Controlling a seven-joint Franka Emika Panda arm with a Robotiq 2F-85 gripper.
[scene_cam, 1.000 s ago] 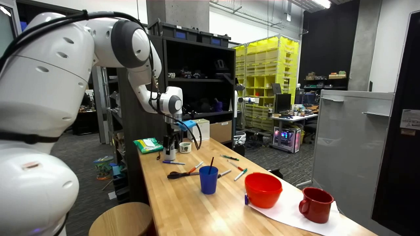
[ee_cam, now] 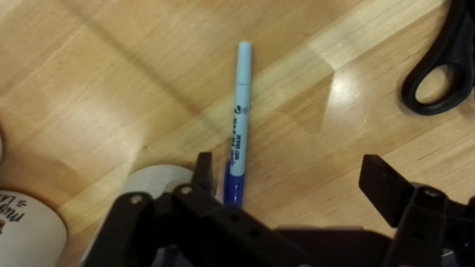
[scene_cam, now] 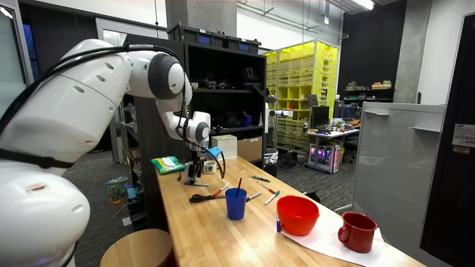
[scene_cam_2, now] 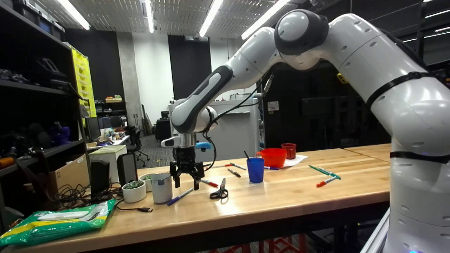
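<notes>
Over the table my gripper points down with its fingers wide apart and nothing between them. Below it lies a wet-erase marker with a pale barrel and blue cap. In the wrist view the cap end is near the left finger, and the marker's far end points away from the gripper. Beside the marker stands a grey-white cup, close to the gripper's left finger and partly hidden by it in the wrist view. Black scissors rest to the right of the marker.
A blue cup holds a dark pen. Farther along are a red bowl and a red mug on white paper. Several other markers are scattered about. Small plant pots and a green packet crowd the shelf end.
The arm has reached forward and lowered the gripper to just above the blue-capped marker. The objects on the table have not visibly moved.
</notes>
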